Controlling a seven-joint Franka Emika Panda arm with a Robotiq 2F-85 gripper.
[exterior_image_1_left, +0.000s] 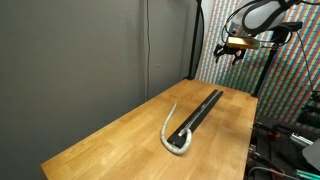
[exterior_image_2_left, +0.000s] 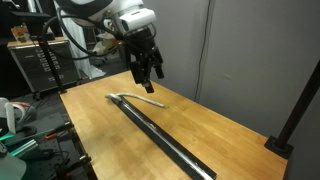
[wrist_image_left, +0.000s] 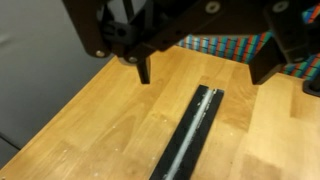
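My gripper (exterior_image_1_left: 229, 57) is open, raised well above the table, with nothing between its fingers. In exterior view 2 the gripper (exterior_image_2_left: 151, 78) hangs above the long black rail (exterior_image_2_left: 166, 141), apart from it. The wrist view shows two spread dark fingers (wrist_image_left: 145, 69), with the rail (wrist_image_left: 191, 132) below and between them, a grey strip along its middle. A pale, flexible hose (exterior_image_1_left: 165, 129) lies bent into a hook on the table, its curved end over one end of the rail. The hose is out of sight in the wrist view.
Wide bare wooden tabletop (exterior_image_1_left: 105, 142) stretches away from the rail in exterior view 1. A grey panel (exterior_image_1_left: 80, 70) stands along the table's back side. A dark post (exterior_image_2_left: 299, 100) rises at the table's far right in exterior view 2.
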